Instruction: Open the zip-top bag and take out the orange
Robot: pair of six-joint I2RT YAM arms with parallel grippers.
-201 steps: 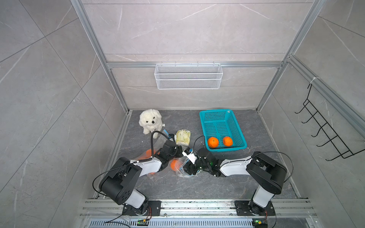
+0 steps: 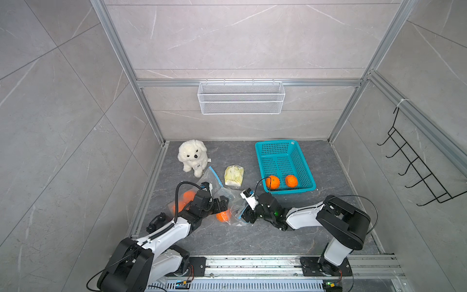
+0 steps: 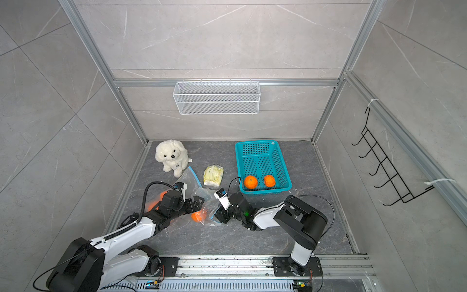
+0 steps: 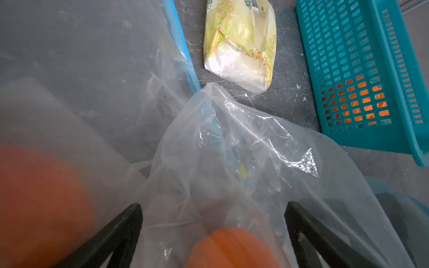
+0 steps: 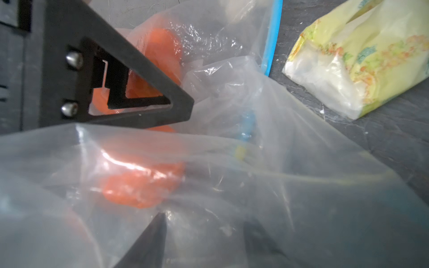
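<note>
The clear zip bag (image 4: 277, 138) with its blue zip edge (image 4: 178, 40) lies crumpled across the left and middle floor. An orange (image 4: 232, 252) sits inside the plastic near both grippers, and more orange fruit (image 2: 188, 196) shows through the plastic under the left arm. My left gripper (image 2: 222, 202) is open above the bag; in its wrist view the fingers (image 4: 125, 234) stand wide apart with the orange low between them. At the bag's right end is my right gripper (image 2: 247, 212). Through the film in its wrist view, its fingers (image 5: 149, 241) look parted; whether they touch plastic I cannot tell.
A teal basket (image 2: 307, 165) holding two oranges (image 2: 273, 182) stands behind the right arm. A yellow-patterned packet (image 2: 234, 175) lies just beyond the bag, and a white plush dog (image 2: 193, 156) sits back left. The floor in front is clear.
My left gripper has shifted left and nearer the front, uncovering more of the blue zip edge. My right gripper has moved slightly right.
</note>
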